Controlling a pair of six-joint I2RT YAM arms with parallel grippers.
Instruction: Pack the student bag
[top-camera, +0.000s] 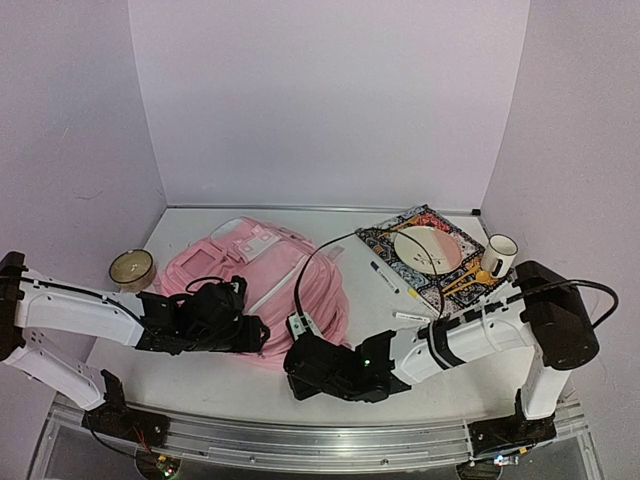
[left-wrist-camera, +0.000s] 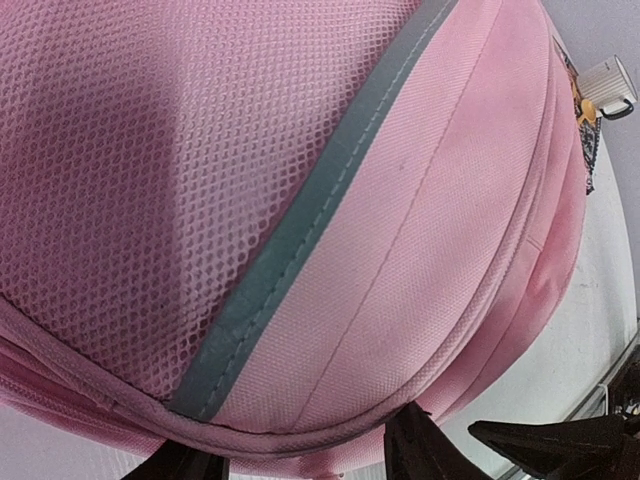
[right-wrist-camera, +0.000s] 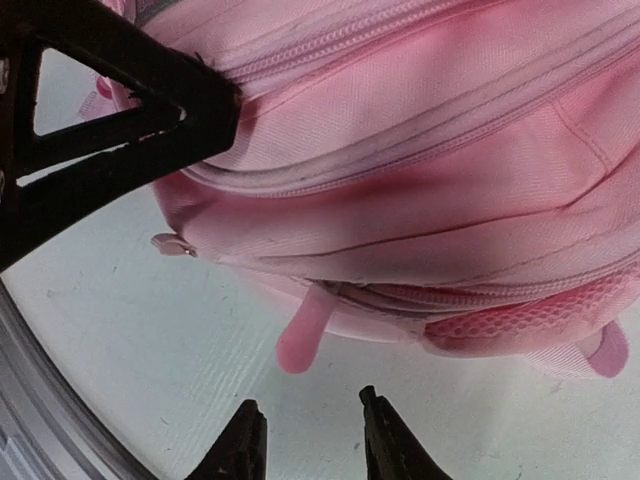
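A pink bag lies on the table between both arms, its zipper edges facing me in the right wrist view. Below its lower edge hangs a soft pink zipper pull; a smaller pull sticks out further left. My right gripper is parted over bare table just below the hanging pull, nothing between its fingers, the pull outside them. At the bag's near edge my left gripper has its fingers apart, tips partly covered by the pink rim. Whether fabric sits between them is hidden.
A bowl stands at the left. On the right lie a patterned mat with a plate, orange utensils, a white mug and pens. The left gripper's dark frame sits close to my right gripper.
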